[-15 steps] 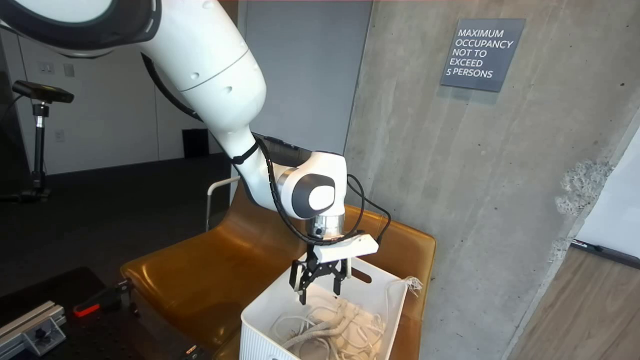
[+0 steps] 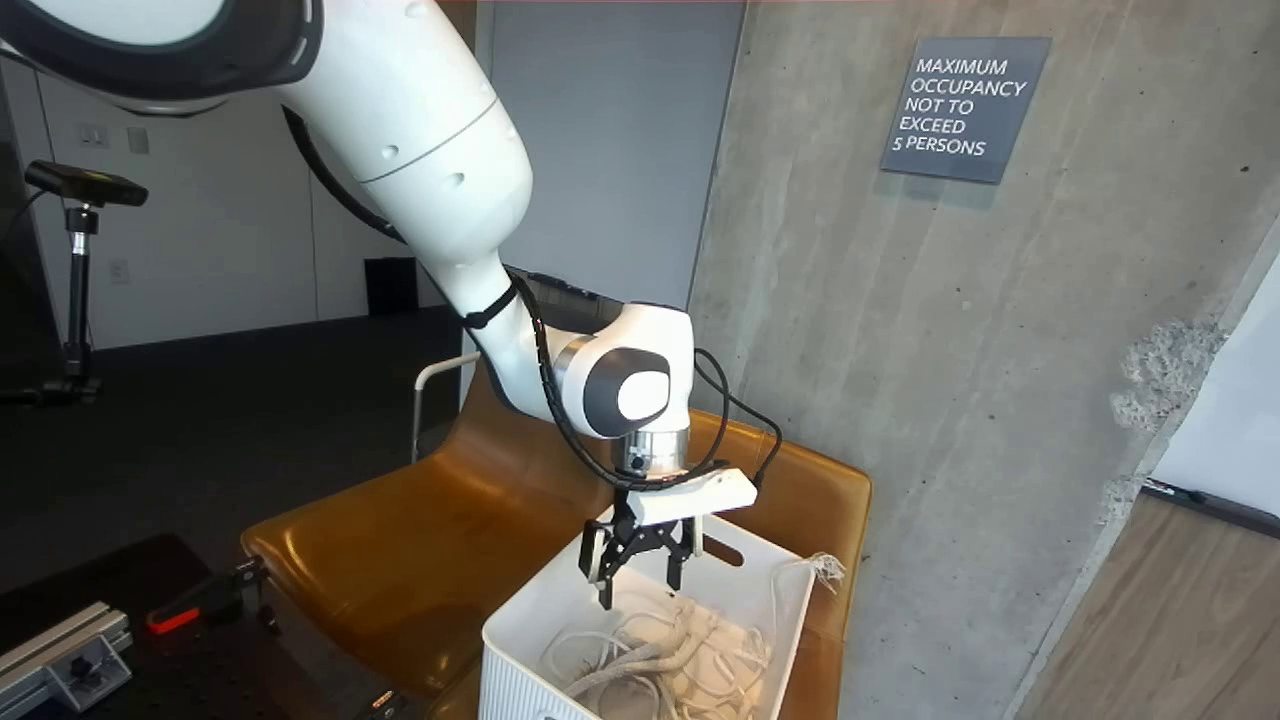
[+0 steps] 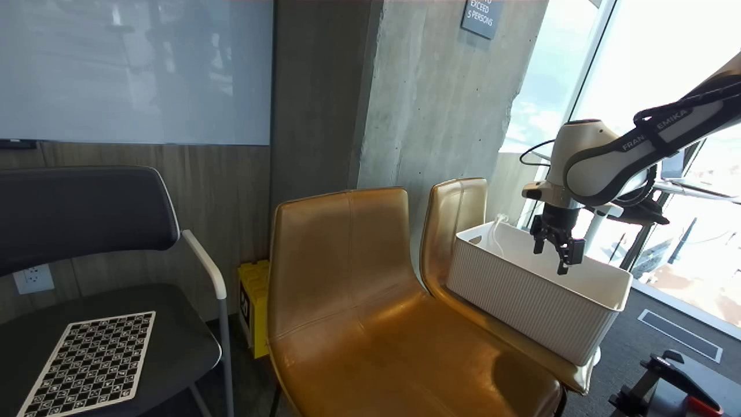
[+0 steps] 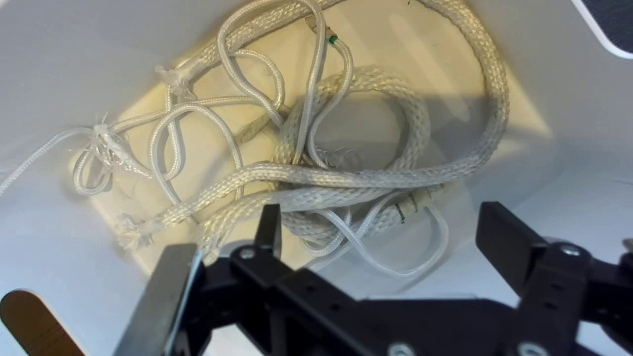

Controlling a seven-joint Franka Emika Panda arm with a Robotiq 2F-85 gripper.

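Observation:
Pale ropes and thinner white cords lie tangled on the floor of a white bin (image 3: 528, 299). From the wrist view, a thick braided rope (image 4: 497, 101) curves round the right side, and a coil of rope (image 4: 415, 118) sits near the middle. A thin white cord (image 4: 35, 157) runs up the bin's wall at the left; its frayed end (image 2: 825, 568) hangs over the rim in exterior view 1. My black gripper (image 2: 639, 588) points down inside the bin's opening, above the ropes. Its fingers (image 4: 509, 246) stand wide apart, with nothing held between them.
The bin rests on a brown leather chair (image 2: 828, 504), with another brown chair (image 3: 347, 278) beside it. A concrete wall (image 2: 936, 396) rises close behind. The bin's walls surround the gripper closely.

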